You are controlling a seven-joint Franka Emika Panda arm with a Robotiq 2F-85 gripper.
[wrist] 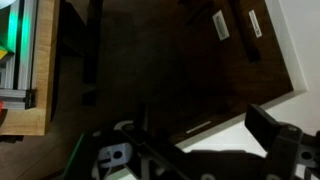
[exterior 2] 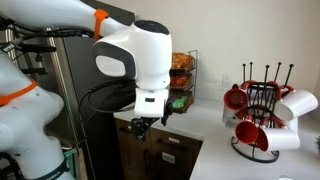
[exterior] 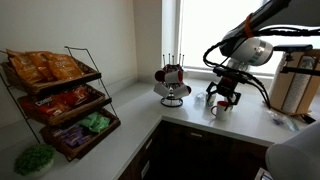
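My gripper (exterior: 222,99) hangs over the front edge of the counter, pointing down, in exterior view 1. In the wrist view its dark fingers (wrist: 262,125) stand wide apart at the bottom, and nothing is held between them. A mug rack (exterior: 173,82) with red and white mugs stands at the back of the counter. Exterior view 2 shows this rack close up, with a red mug (exterior 2: 236,98) and a white-and-red mug (exterior 2: 297,104) on it. Partly behind the gripper in exterior view 1, a white mug (exterior: 219,113) sits on the counter.
A tiered wooden rack (exterior: 75,116) of snack bags stands at the left, beside a green plant (exterior: 34,158). The white counter (exterior: 130,125) between it and the mug rack is clear. Dark drawers lie below the counter's front edge.
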